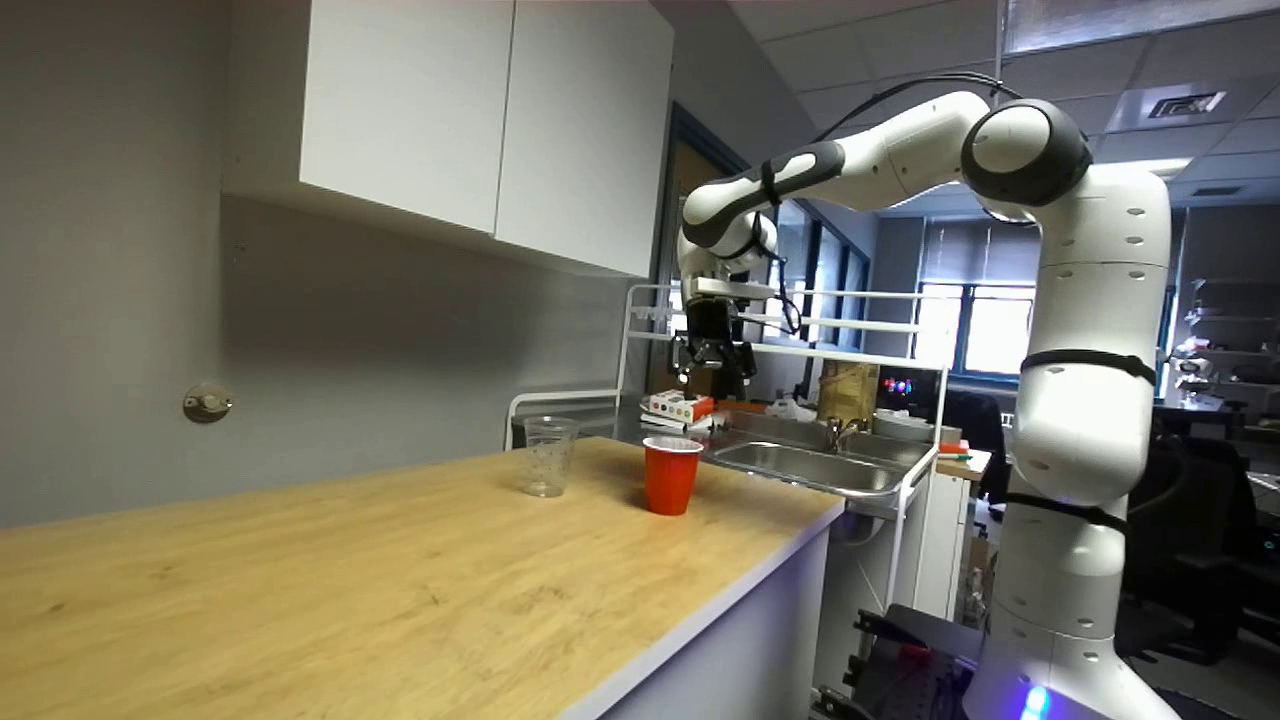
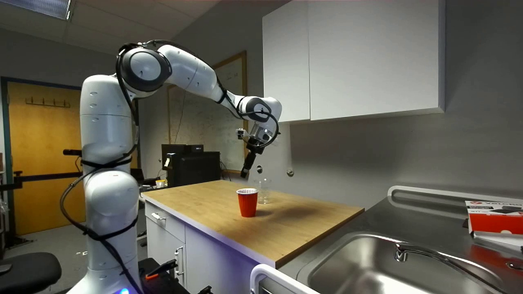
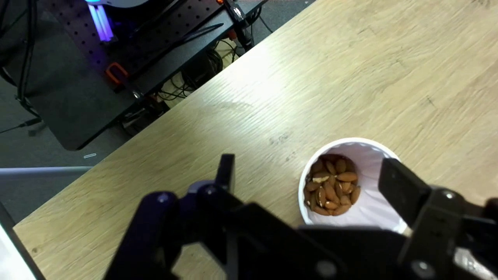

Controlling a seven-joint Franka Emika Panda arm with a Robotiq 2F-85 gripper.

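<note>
A red cup with a white inside stands upright on the wooden counter. In the wrist view almonds lie at the bottom of this cup, whose white wall shows around them. Close by stands a clear plastic cup, nearer the wall. My gripper hangs above the counter, higher than the red cup and apart from it. Its fingers are spread wide in the wrist view, so it is open and empty. From above, the gripper's body covers the near edge of the red cup's rim.
White cabinets hang on the wall over the counter. To one side is a metal sink with a faucet and a white rail frame. A red and white box sits past the sink. Much of the counter is bare.
</note>
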